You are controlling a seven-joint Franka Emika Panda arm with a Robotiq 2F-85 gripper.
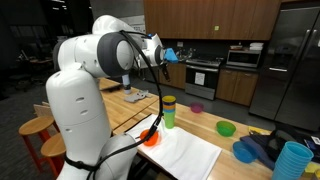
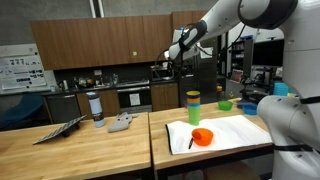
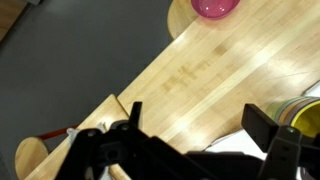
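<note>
My gripper is open in the wrist view, with bare wood tabletop showing between its black fingers. Right of it, partly cut off by the frame, a stack of coloured cups (image 3: 300, 116) is seen from above. The same stack (image 1: 169, 111) stands upright on the table in exterior view 1, with my arm raised above and behind it. A pink bowl (image 3: 214, 5) lies toward the top of the wrist view. An orange bowl (image 2: 203, 136) sits on a white sheet (image 2: 240, 130) near the stack.
A green bowl (image 1: 226, 129), a blue bowl (image 1: 244, 152) and a tall blue cup (image 1: 292, 160) occupy the table's right side. Dark cloth-like items (image 1: 270, 147) lie nearby. Another wooden table (image 2: 75, 143) holds a grey object (image 2: 122, 122). Bare wood shows between stack and pink bowl.
</note>
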